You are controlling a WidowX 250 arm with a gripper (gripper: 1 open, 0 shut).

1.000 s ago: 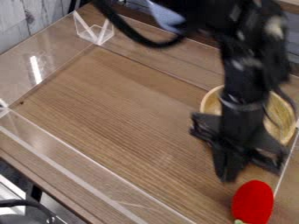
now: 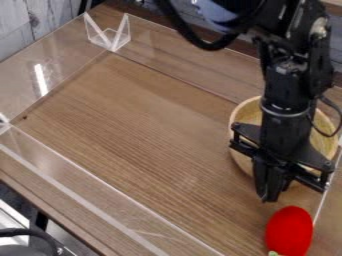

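The black gripper (image 2: 271, 186) hangs in front of a pale wooden bowl (image 2: 245, 115) at the right of the table, its fingers shut with nothing visible between them and hiding most of the bowl. Below it, near the bottom right corner, lies a red oval object (image 2: 290, 232), apart from the fingertips.
A clear plastic wire-like holder (image 2: 110, 30) stands at the back left. The middle and left of the wooden table (image 2: 120, 120) are otherwise clear. A dark cable or edge runs at the bottom left.
The red object looks unmoved.
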